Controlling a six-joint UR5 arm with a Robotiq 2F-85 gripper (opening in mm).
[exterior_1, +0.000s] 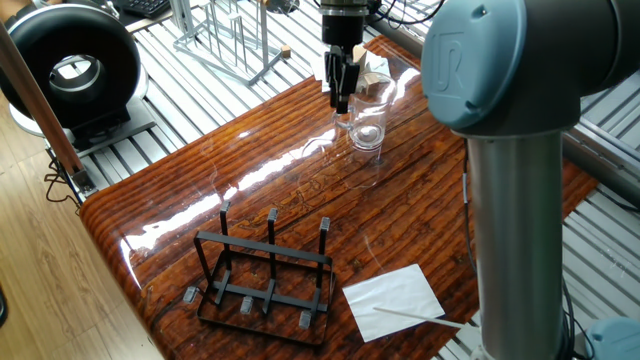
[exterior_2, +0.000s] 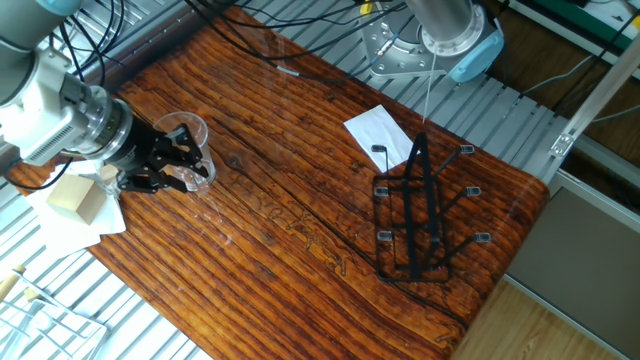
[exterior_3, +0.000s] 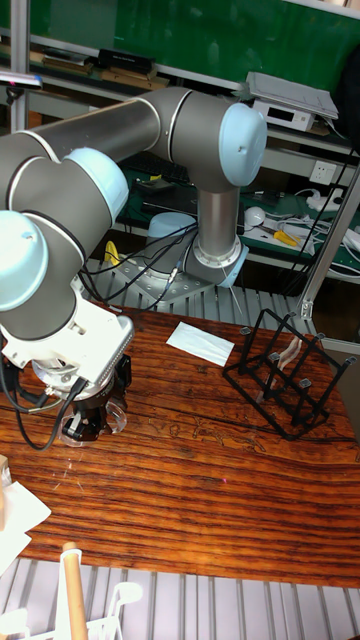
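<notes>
A clear glass mug (exterior_1: 368, 130) stands upright on the wooden table, its handle toward the left in exterior view 1. My black gripper (exterior_1: 343, 106) points down beside the mug, its fingertips at about the height of the handle. From exterior view 2, the gripper (exterior_2: 185, 170) overlaps the mug (exterior_2: 200, 172), and the gap between its fingers is not clear. Whether the fingers touch the handle cannot be seen. In exterior view 3, the gripper (exterior_3: 107, 403) largely covers the mug (exterior_3: 80, 433).
A black metal rack (exterior_1: 265, 245) with upright prongs stands at the opposite end of the table. Near it lies a white sheet (exterior_1: 393, 302). Beside the mug's end are a small wooden block (exterior_2: 77, 199) and white paper (exterior_2: 110, 218). The table's middle is clear.
</notes>
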